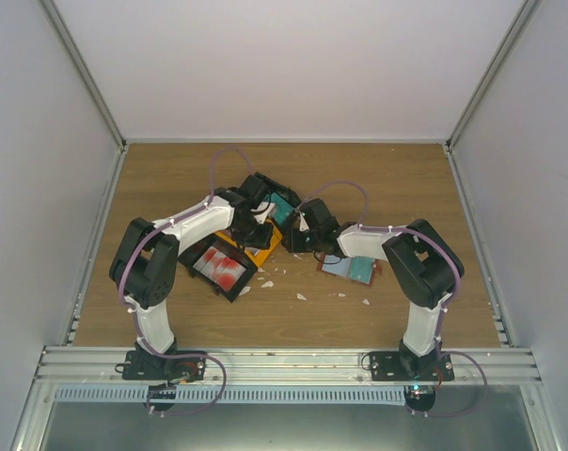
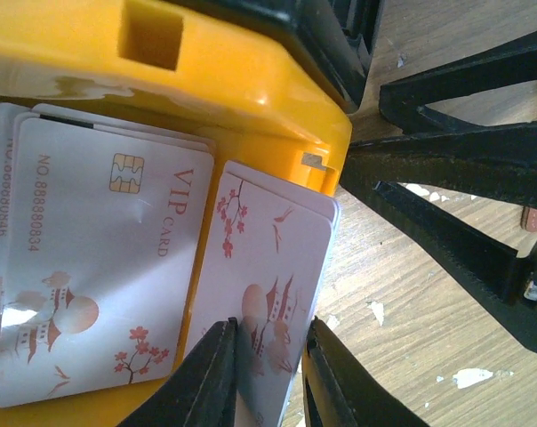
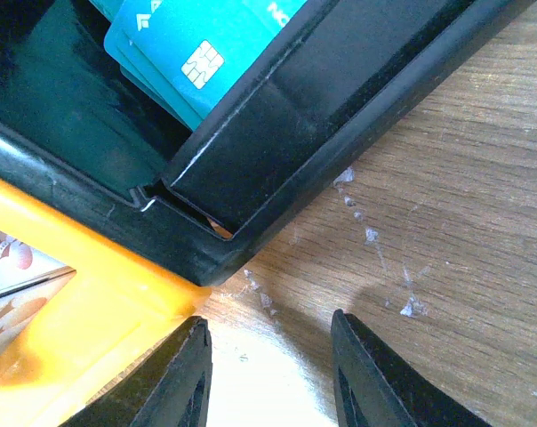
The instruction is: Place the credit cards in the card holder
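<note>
My left gripper is over the yellow card holder (image 2: 206,53), its fingertips at a white floral card (image 2: 260,231) standing beside a stack of white VIP cards (image 2: 104,258) in that holder; whether they grip it is hard to tell. My right gripper is low at the yellow holder's corner, beside a black holder (image 3: 295,116) with teal cards (image 3: 202,44). In the right wrist view its fingers show apart; what lies between them is unclear.
A black holder with red-and-white cards (image 1: 218,268) sits at the front left. A brown holder with pale and teal cards (image 1: 348,270) lies under the right arm. Small white scraps are scattered on the wood; the back of the table is clear.
</note>
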